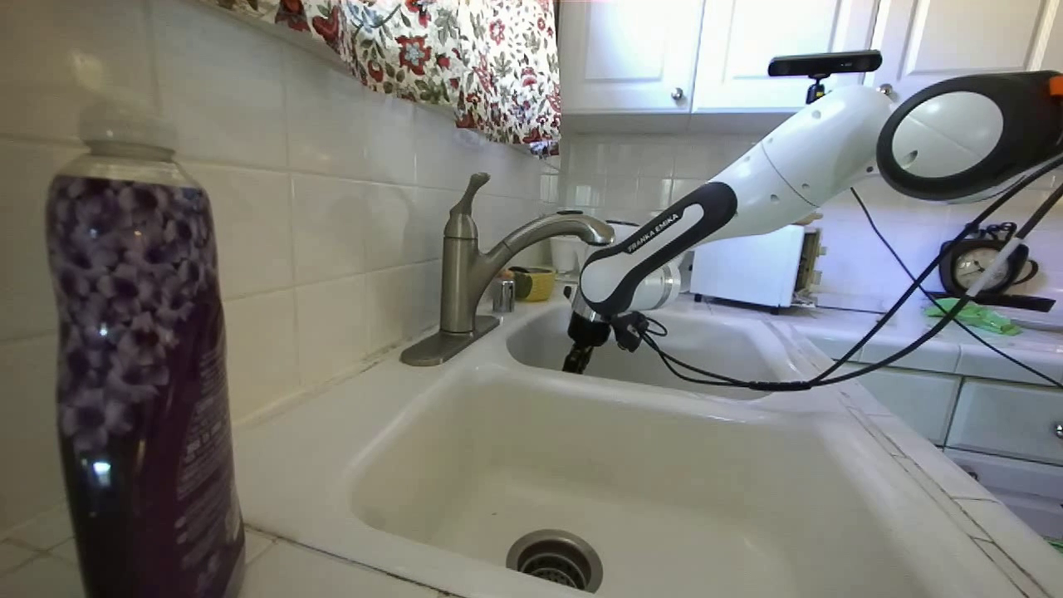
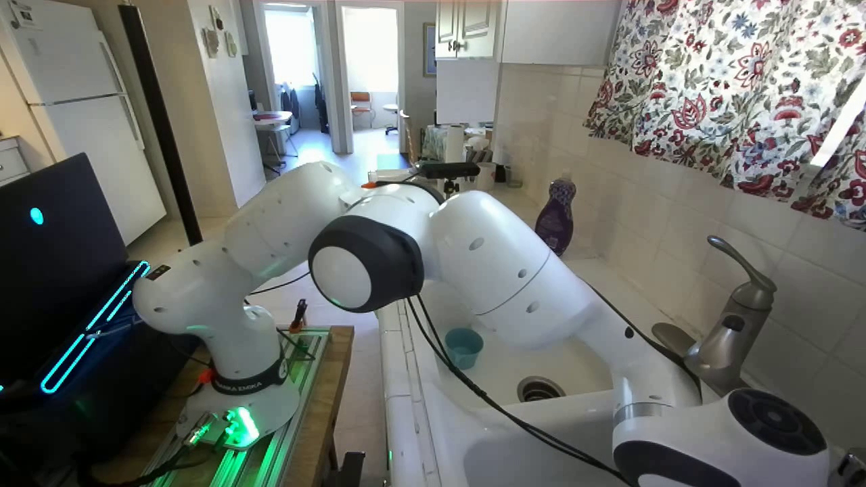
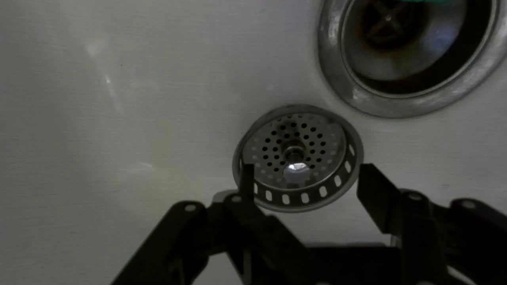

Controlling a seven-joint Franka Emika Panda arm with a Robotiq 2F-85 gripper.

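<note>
A round metal sink strainer [image 3: 304, 183] with a perforated bowl and a central knob shows in the wrist view. My gripper is shut on it, one black finger at each side of its rim. The open drain [image 3: 336, 78] lies apart from it, toward the upper right. Whether the strainer touches the sink floor I cannot tell. In exterior view 1 the gripper reaches down into the far basin [image 1: 688, 344], its tips and the strainer hidden behind the divider.
The faucet [image 1: 460, 269] stands close beside the arm. A light blue cup [image 2: 463, 348] sits in the other basin, near that basin's drain [image 2: 540, 389]. A purple bottle [image 1: 144, 379] stands on the counter. A bit of something green [image 3: 423, 0] shows at the wrist view's top edge.
</note>
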